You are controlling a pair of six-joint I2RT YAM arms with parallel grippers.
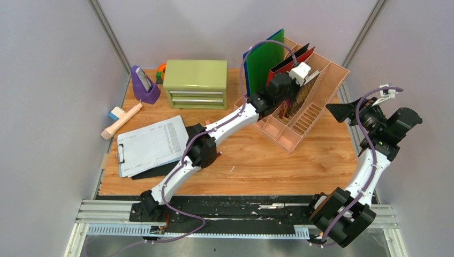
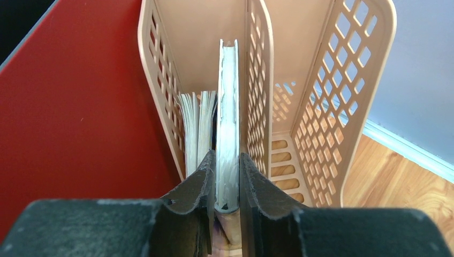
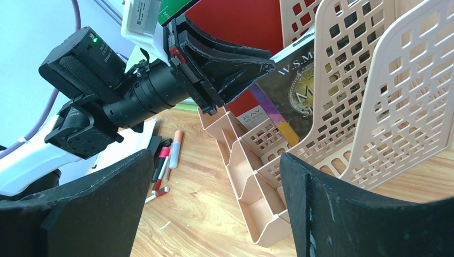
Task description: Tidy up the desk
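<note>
A book with a dark cover (image 3: 301, 93) stands in a middle slot of the pink organizer (image 1: 285, 143). My left gripper is shut on this book, its fingers on either side of the pale page edges (image 2: 228, 107). The lower part of the book is still between the organizer's lattice walls. To the left of it in the same slot are thinner booklets (image 2: 198, 123). My right gripper hovers at the right of the desk, fingers wide apart, nothing between them.
Red (image 2: 91, 107) and green (image 1: 266, 64) folders stand left of the book. A green drawer box (image 1: 195, 75), purple holder (image 1: 145, 91), roller (image 1: 122, 122) and clipboard (image 1: 151, 147) sit at left. Pens (image 3: 165, 160) lie before the organizer. The front right desk is clear.
</note>
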